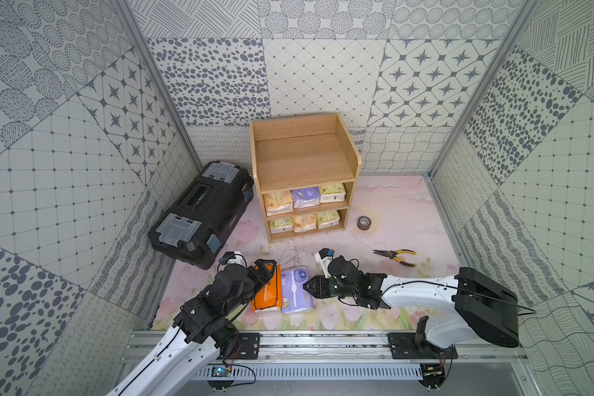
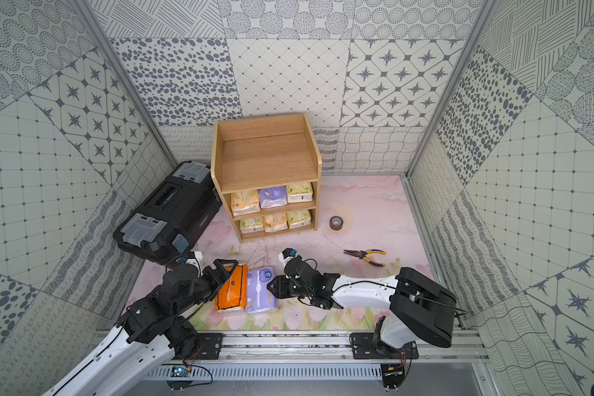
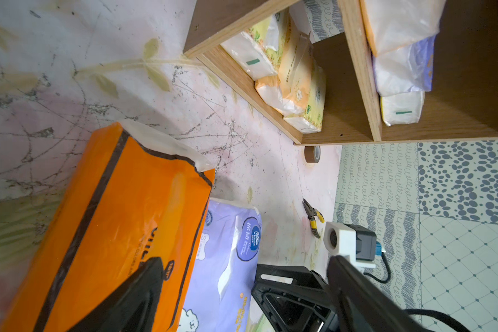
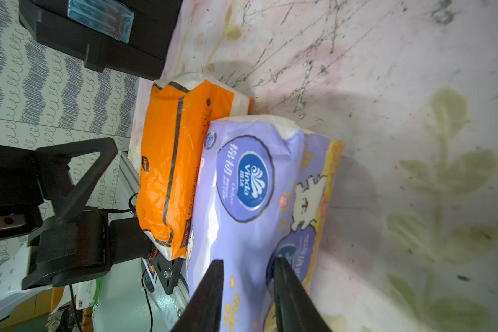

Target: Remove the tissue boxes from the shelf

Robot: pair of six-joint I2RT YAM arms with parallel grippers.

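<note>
A purple tissue pack (image 4: 243, 193) lies on the table at the front, against an orange tissue pack (image 4: 174, 160) on its left. My right gripper is at the purple pack's right side, fingers much narrowed, with purple wrapper showing between and a crease by one finger; whether it grips cannot be told. Above the orange pack, my left gripper stands wide open, nothing held. On the shelf's (image 1: 303, 158) middle level sit orange (image 1: 279, 202), purple (image 1: 305, 196) and green-yellow (image 1: 332, 192) packs. Several more packs (image 1: 304, 222) fill the lowest level.
A black toolbox (image 1: 201, 211) stands left of the shelf. To the right lie a roll of tape (image 1: 363, 223) and pliers (image 1: 397, 256). The table between shelf and front packs is clear, as is much of the right side.
</note>
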